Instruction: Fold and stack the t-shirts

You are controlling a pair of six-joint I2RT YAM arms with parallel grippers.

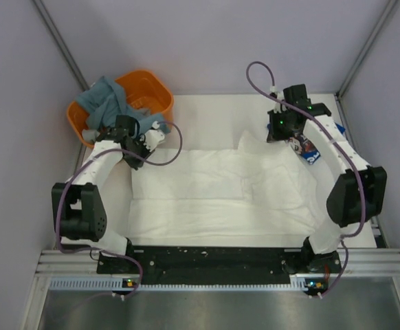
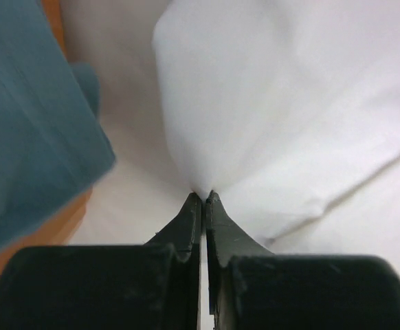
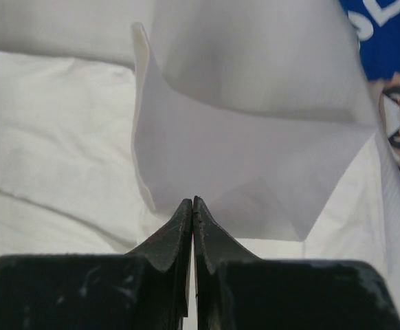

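Note:
A white t-shirt [image 1: 193, 175] lies spread across the table, with a crease running along its lower part. At its upper left corner, my left gripper [image 1: 138, 167] is shut on the cloth; in the left wrist view the white fabric [image 2: 214, 124] gathers to a point at the fingertips. On the shirt's right part, my right gripper [image 1: 271, 141] is shut on the white cloth. A loose flap [image 3: 234, 158] meets its fingertips in the right wrist view. A blue printed t-shirt [image 1: 306, 149] lies partly hidden behind the right arm.
An orange basket [image 1: 160, 93] stands at the back left, with a grey-blue cloth [image 1: 107, 102] hanging in it close to the left gripper. Bare table [image 1: 200, 120] shows behind the white shirt.

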